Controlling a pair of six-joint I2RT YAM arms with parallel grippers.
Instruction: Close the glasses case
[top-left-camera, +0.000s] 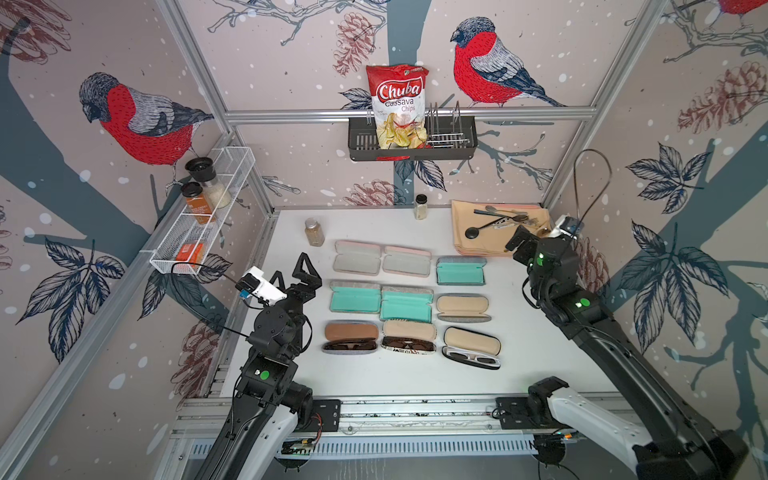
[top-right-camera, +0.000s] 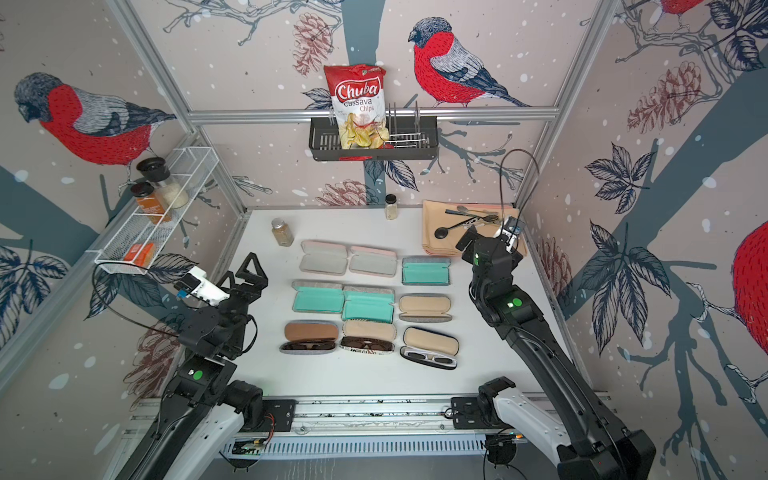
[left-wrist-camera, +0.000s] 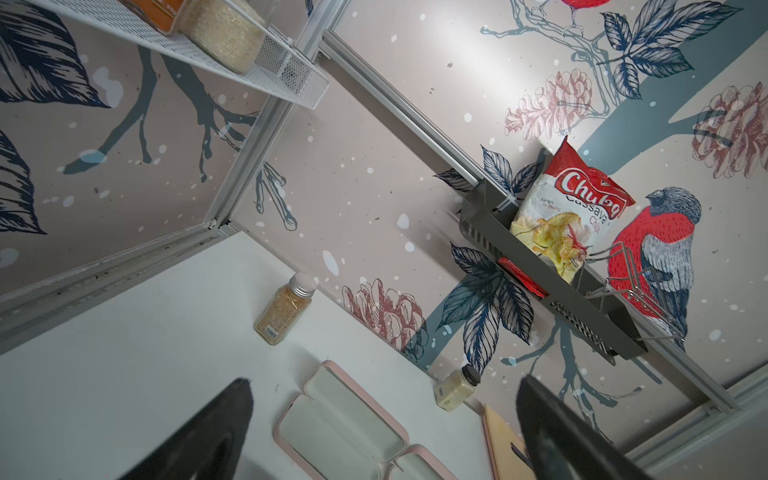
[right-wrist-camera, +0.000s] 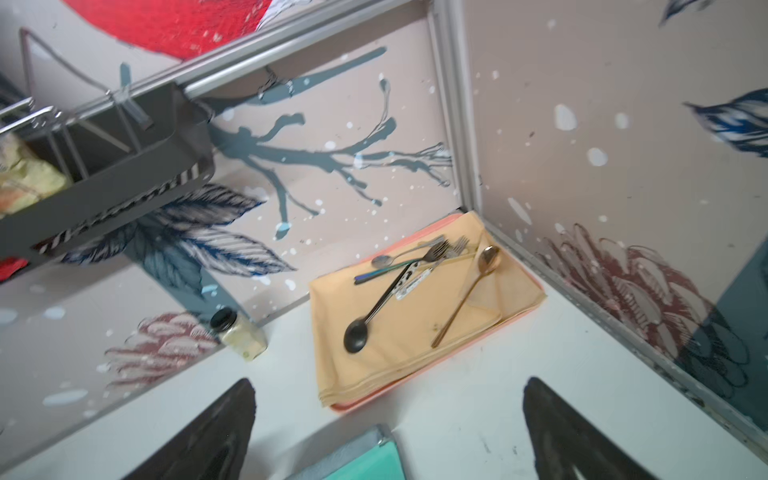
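Several glasses cases lie open on the white table. In the back row are two pink-rimmed grey ones, a left one (top-left-camera: 357, 258) and a right one (top-left-camera: 406, 261), with a turquoise-lined case (top-left-camera: 460, 271) to their right. Two more turquoise-lined cases (top-left-camera: 355, 298) and a beige case (top-left-camera: 462, 305) form the middle row. Nearest the front, a brown case (top-left-camera: 350, 336), a patterned case (top-left-camera: 409, 337) and a black case (top-left-camera: 472, 347) hold glasses. My left gripper is open, left of the cases and above the table. My right gripper is also open and empty, near the back right.
A tan cloth stack (top-left-camera: 464, 228) with cutlery lies at the back right, near the right gripper. Two small jars, one at back left (top-left-camera: 314, 233) and one at back centre (top-left-camera: 421, 207), stand upright. A wire shelf (top-left-camera: 164, 248) hangs at left. Bare table lies right of the cases.
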